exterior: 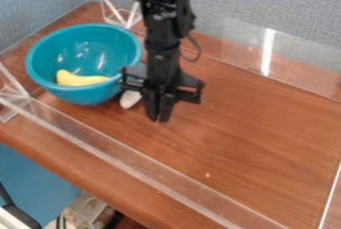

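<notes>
A teal bowl (74,49) on the wooden table holds a yellow banana-like object (82,79). My black gripper (158,111) is low over the table, just right of the bowl. A small white object (130,100) lies between the bowl and the gripper, partly behind it. Whether anything is between the fingers is unclear.
Clear plastic barriers (265,52) line the table's edges. The wooden table (240,143) is bare to the right and in front. Some items and cables sit below the front edge at bottom left.
</notes>
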